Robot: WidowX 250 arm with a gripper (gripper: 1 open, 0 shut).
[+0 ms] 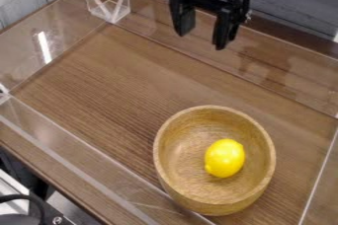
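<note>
My gripper [205, 22] hangs at the top centre of the camera view, black, its two fingers apart and pointing down over the back of the wooden surface. A yellow oval object [224, 158] lies inside a round tan bowl [185, 180] at the front right, well away from the gripper.
The wooden table [106, 91] is mostly clear in the middle and left. A small clear wire-like or plastic piece [109, 2] stands at the back left. Clear edging runs along the left side, and a black cable lies at the bottom left corner.
</note>
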